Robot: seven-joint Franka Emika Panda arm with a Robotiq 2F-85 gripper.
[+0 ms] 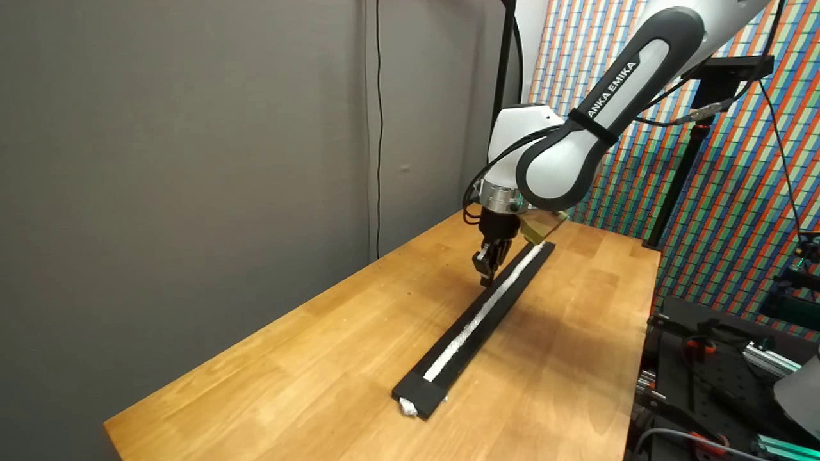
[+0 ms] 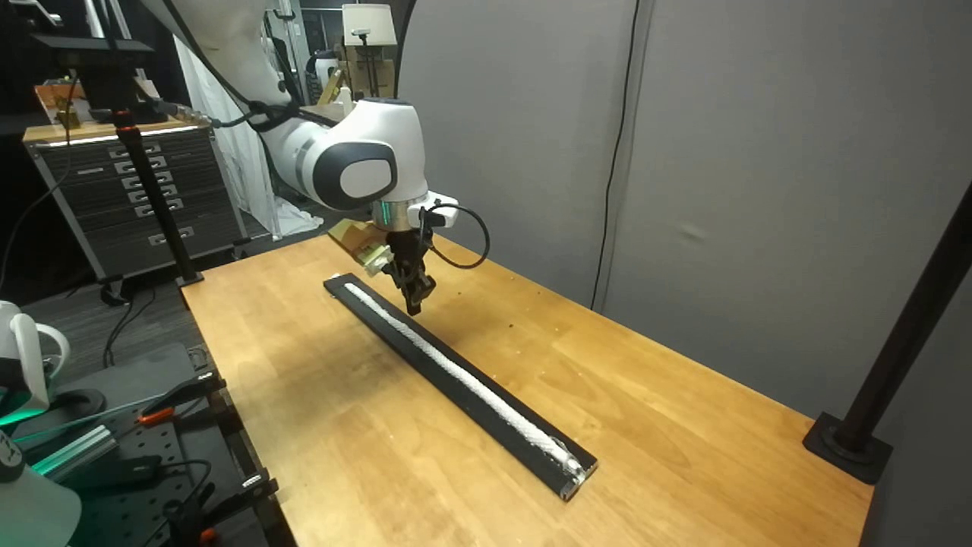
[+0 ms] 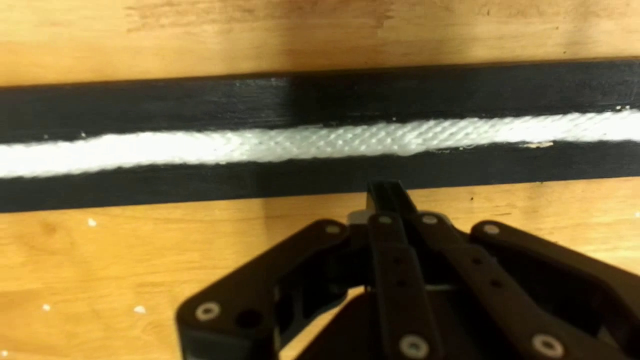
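A white braided rope (image 3: 336,141) runs lengthwise along a long black strip (image 3: 150,186) that lies on the wooden table. In exterior view 1 the rope (image 1: 478,319) looks straight, and a crumpled white end pokes out at the strip's near end. My gripper is shut, and nothing shows between its fingers. It hangs above the strip's far half, close to one long edge, as exterior view 2 also shows with the gripper (image 2: 414,310) apart from the rope (image 2: 456,372).
A yellowish block-like piece (image 1: 540,225) sits by the wrist, partly hidden. A black stand base (image 2: 847,447) occupies one table corner. Grey panels border one long side; a tool cart (image 2: 164,456) stands along the other. Wide bare wood (image 1: 307,361) flanks the strip.
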